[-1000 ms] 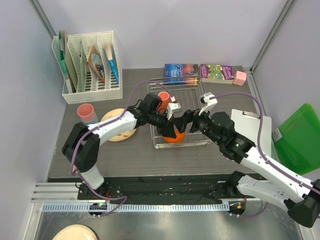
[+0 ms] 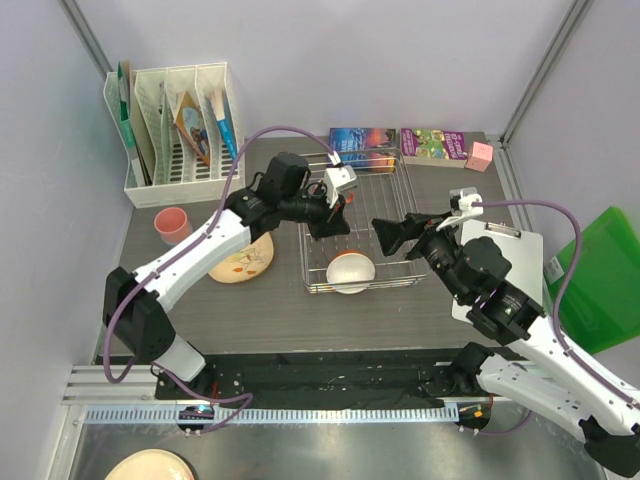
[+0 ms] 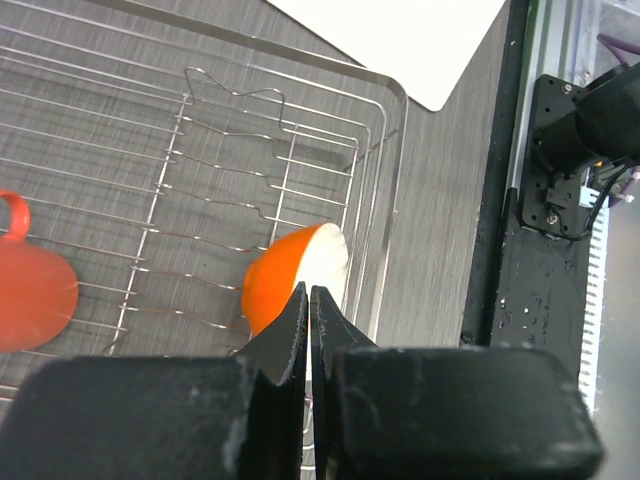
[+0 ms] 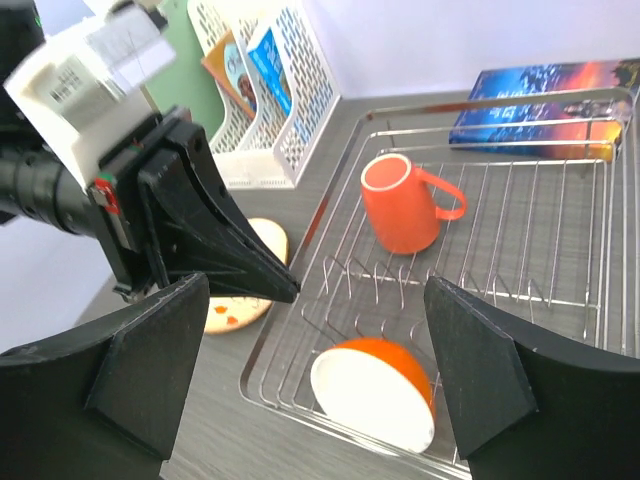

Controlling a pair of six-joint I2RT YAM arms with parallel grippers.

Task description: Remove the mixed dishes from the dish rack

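Note:
The dish rack [image 2: 314, 285] stands mid-table. Inside its front end a bowl, orange outside and white inside, sits tipped on its side, white face toward the table's front; the left wrist view also has this bowl [image 3: 270, 285]. Farther back in the rack is an orange mug [image 4: 400, 208], mostly covered by my left arm from above. My left gripper is shut above the rack behind the bowl, nothing between its fingers. To the right, over the rack's right side, my right gripper [image 2: 392, 240] is open and empty.
Left of the rack lie a patterned plate [image 2: 243, 263] and stacked cups [image 2: 172, 224]. A white file holder [image 2: 180, 190] stands back left, two books and a small pink block back right. A clipboard [image 2: 505, 260] lies right. The front table strip is clear.
My left gripper has missed the bowl in the dish rack; its fingers closed without getting hold of it. The bowl has turned from orange side up to its white face showing frontward. My left gripper has moved back and up from it, and my right gripper has shifted right, away from the left one.

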